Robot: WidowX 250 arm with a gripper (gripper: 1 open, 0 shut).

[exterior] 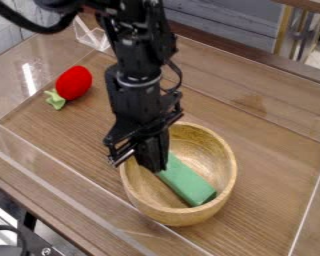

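Note:
A wooden bowl (212,208) sits on the table at the lower centre, with a green block (188,184) lying inside it. The black gripper (144,157) is low over the bowl's upper left part, near the upper end of the block. Its fingers look close together; whether anything is between them is hard to see.
A red object (75,82) with a pale green part lies at the upper left. The wooden table (263,120) is clear to the right and behind. A dark cable shows at the lower left corner.

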